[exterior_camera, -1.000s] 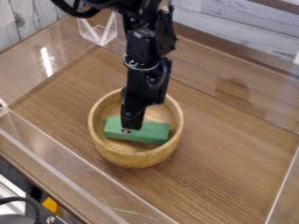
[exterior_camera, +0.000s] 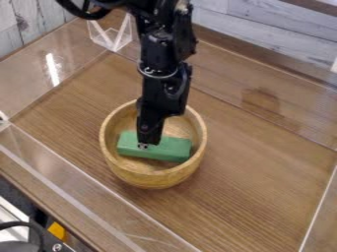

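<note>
A round wooden bowl stands on the wooden table, holding a green block that lies across its middle. The black gripper reaches down from the top of the view into the back of the bowl, its tips just above or at the block's top edge. Its fingers look close together, and nothing shows held between them; whether the tips touch the block is hard to tell.
Bare table spreads to the right and left of the bowl. A clear plastic piece stands at the back left. A black cable and a yellow object lie at the lower left, beyond the table edge.
The arm and gripper have shifted very slightly; the bowl and green block look practically the same.
</note>
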